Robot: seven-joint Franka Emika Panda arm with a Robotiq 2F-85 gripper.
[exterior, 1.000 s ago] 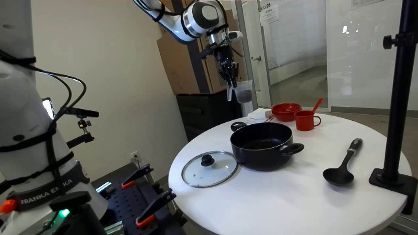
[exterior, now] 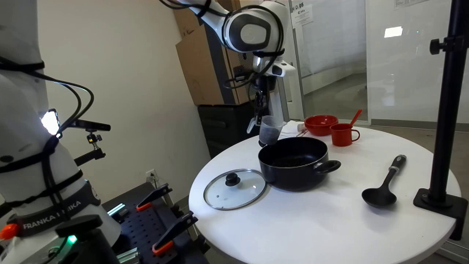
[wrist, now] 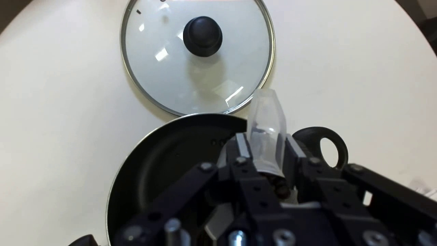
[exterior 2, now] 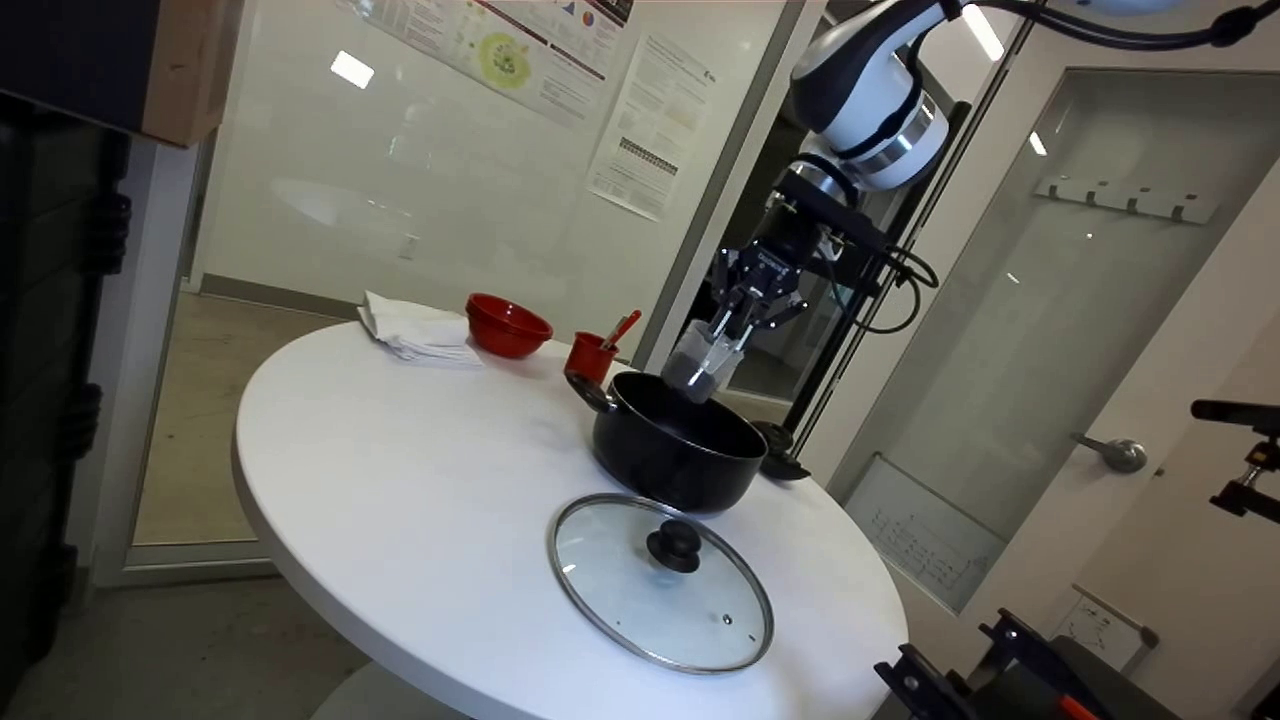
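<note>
A clear plastic cup (exterior: pixel 270 130) with dark contents hangs over the far rim of the black pot (exterior: pixel 288 169), tilted in exterior view 2. My gripper is shut on it; in the wrist view the cup's clear wall (wrist: pixel 266 131) shows between the fingers. The pot stands uncovered on the white table, and the inside that shows in the wrist view is dark. Beside the pot lies its glass lid (exterior 2: pixel 660 588), black knob up. What lies deep in the cup is partly hidden by my fingers.
A red bowl (exterior: pixel 321 125), a red mug (exterior: pixel 343 134) with a red-handled utensil, and a white cloth (exterior 2: pixel 417 329) sit at the table's far side. A black ladle (exterior: pixel 381 195) lies near a black pole (exterior: pixel 442 110). The table's front is clear.
The arm has come down and turned, bringing the cup lower and closer to the pot's rim. The cup now covers part of the pot's far handle. Pot, lid and ladle have stayed put.
</note>
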